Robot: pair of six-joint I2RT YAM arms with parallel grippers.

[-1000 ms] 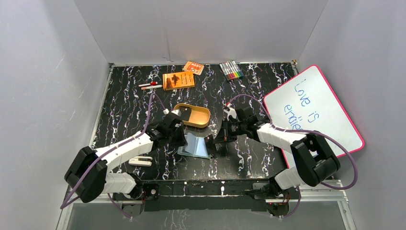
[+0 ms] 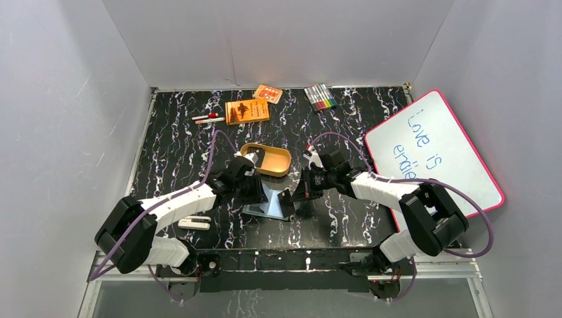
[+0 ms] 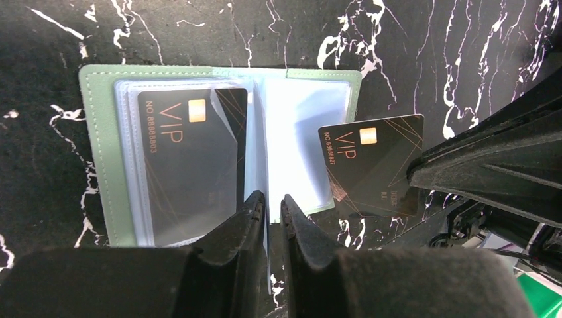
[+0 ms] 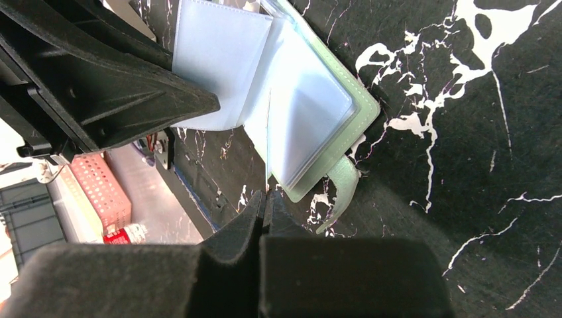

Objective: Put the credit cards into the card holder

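Observation:
A pale green card holder lies open on the table, one black VIP card in the sleeve of its left half. Beside its right half, overlapping it as seen in the left wrist view, is another black card; my right gripper is shut on its right edge. The right wrist view shows this held card nearly edge-on. Over the fold stands my left gripper, parted slightly, with the raised edge of a clear sleeve page showing in the gap between its fingers.
Just behind the holder sits an orange tray with a dark card in it. Books and colored markers lie at the back. A whiteboard fills the right side; a pale object lies front left.
My left gripper has shifted right over the holder, covering more of the raised page. The right gripper and its card have moved slightly left, closer to the holder.

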